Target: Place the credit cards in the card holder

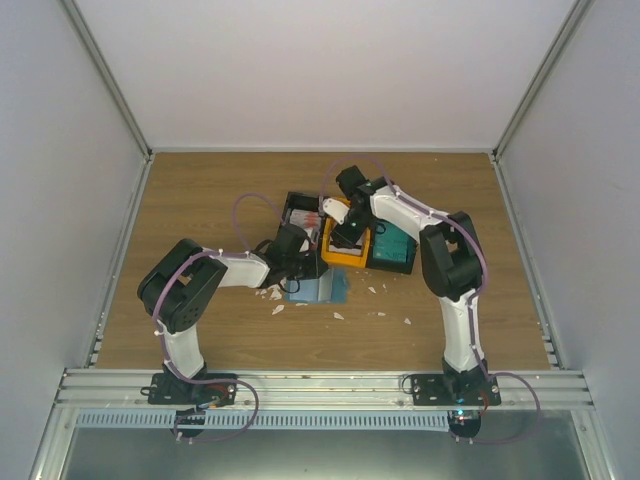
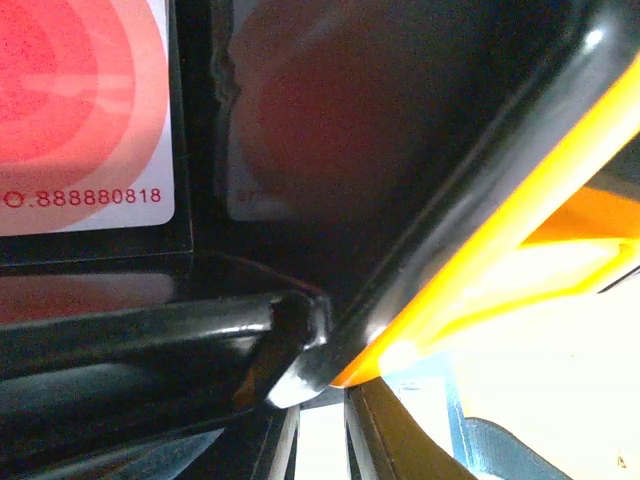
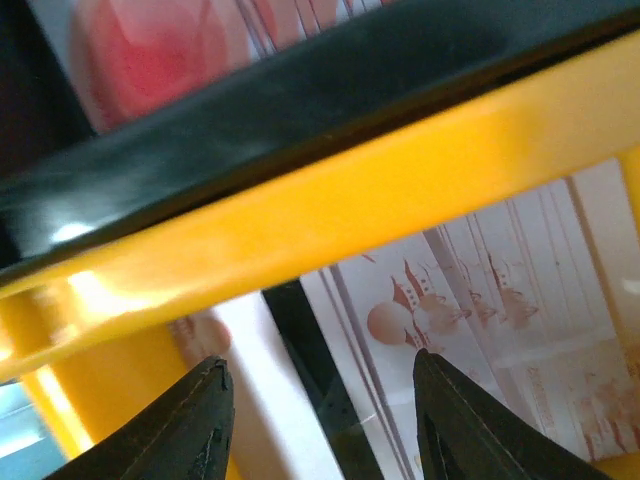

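My left gripper [image 1: 310, 268] is low beside the black tray [image 1: 300, 200]; in the left wrist view its fingers are shut on the pale card holder [image 2: 320, 440], under the tray's corner. Pink-red cards [image 2: 80, 120] lie in the black tray. My right gripper [image 1: 345, 235] is over the yellow tray [image 3: 400, 180], open, with pale cards [image 3: 450, 350] beneath its fingers. The blue-and-white holder [image 1: 305, 290] lies on the table below the trays.
A black tray with teal contents [image 1: 395, 245] sits at the right. Small white scraps lie on the wooden table [image 1: 430, 330], which is clear toward both sides.
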